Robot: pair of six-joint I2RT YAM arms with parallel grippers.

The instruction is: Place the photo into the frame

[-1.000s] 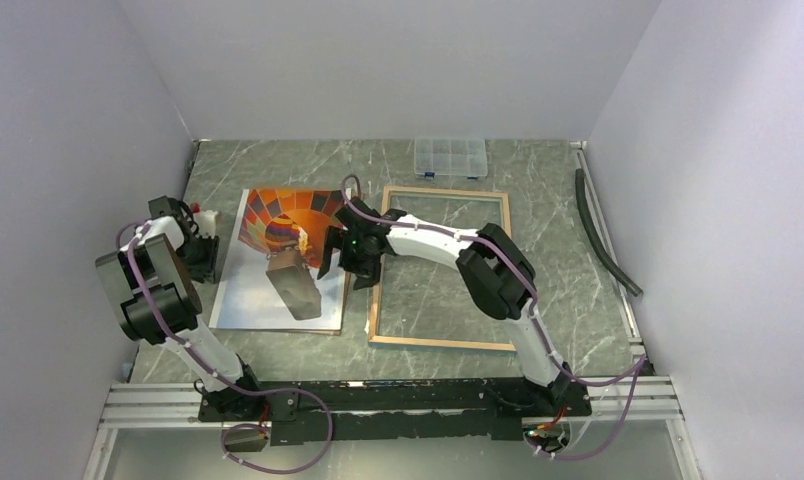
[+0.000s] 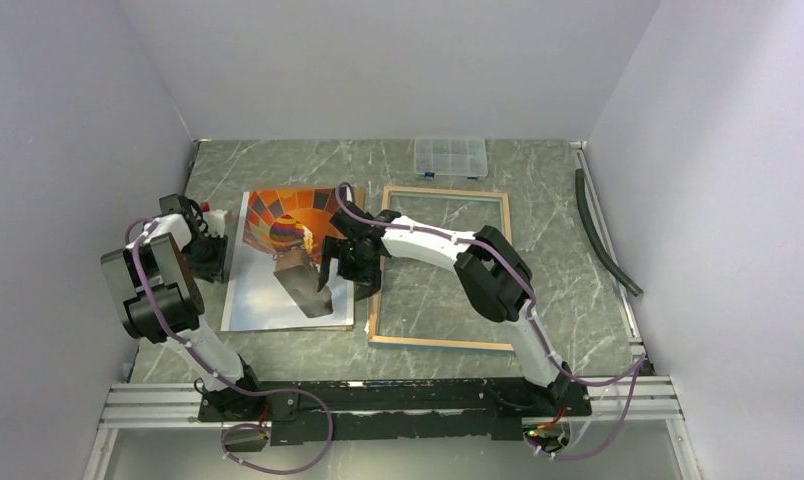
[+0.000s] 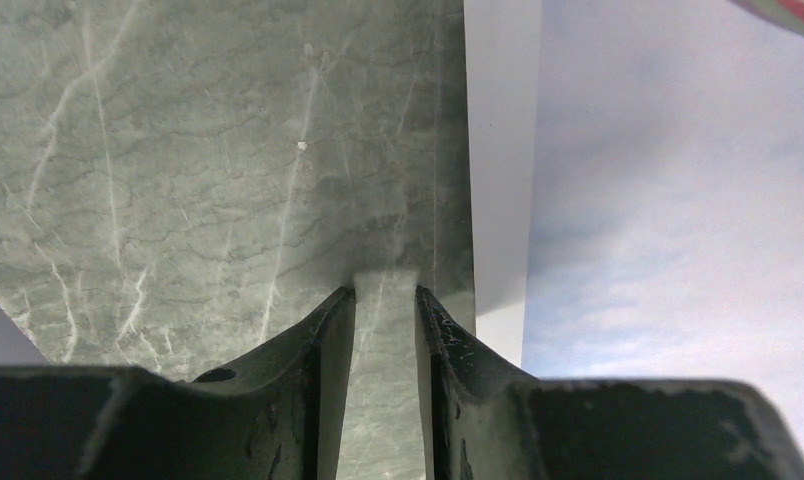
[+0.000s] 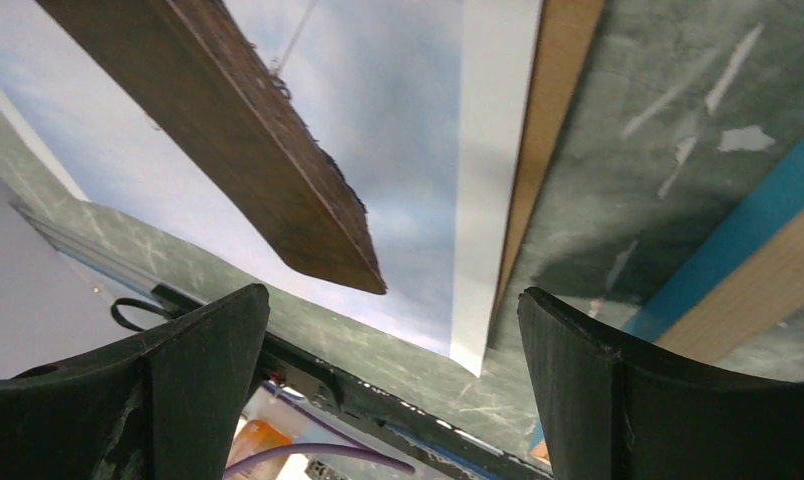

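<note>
The hot-air-balloon photo [image 2: 253,296] lies flat on the left of the table, a brown board [image 4: 537,135] peeking out under its right edge. To its right rests the empty wooden frame [image 2: 433,343]. My left gripper is at the photo's left side, its fingers partly apart with only table between them; the photo's white border [image 3: 500,170] runs just right of them. Over the photo's right edge, my right gripper stands wide open, with the photo's border [image 4: 483,190] visible between its fingers. The right arm covers part of the frame in the top view.
A clear compartment box [image 2: 450,158] sits at the back edge. Along the right side lies a dark strip [image 2: 600,235]. A narrow strip of bare table separates photo and frame; free table also shows right of the frame.
The photo has shifted right, closer to the frame, and turned slightly straighter; the brown board now shows more at its right. My left gripper has moved a little right, the right one slightly.
</note>
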